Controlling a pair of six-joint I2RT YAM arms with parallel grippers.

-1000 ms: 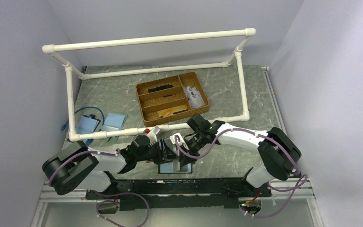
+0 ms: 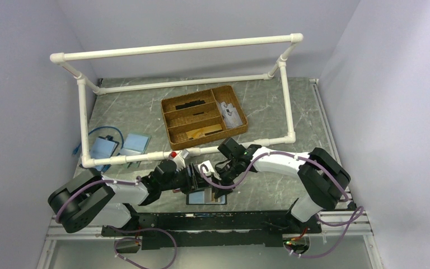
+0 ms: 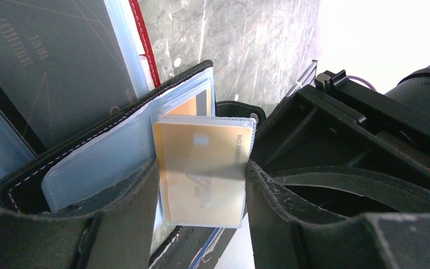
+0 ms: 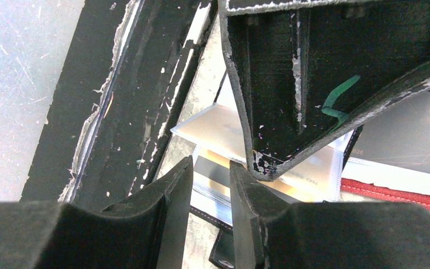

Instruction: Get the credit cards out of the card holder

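An open card holder [image 2: 199,199] with clear blue sleeves lies at the table's front, under both grippers. In the left wrist view my left gripper is shut on a beige card sleeve [image 3: 201,168], edge over the holder, an orange card [image 3: 182,107] showing behind it. In the right wrist view my right gripper stands part open at the sleeves, its fingertips near an orange-and-grey card [image 4: 213,171]; the left gripper's black body covers much of that view, and whether anything is between the right fingers is unclear.
A wicker organizer [image 2: 193,117] sits behind a white pipe frame [image 2: 288,106]. More blue card holders [image 2: 134,143] and a blue lanyard lie at the left. The table right of the arms is clear.
The right arm has shifted slightly to the left and forward in the top view. The left arm is nearly unchanged.
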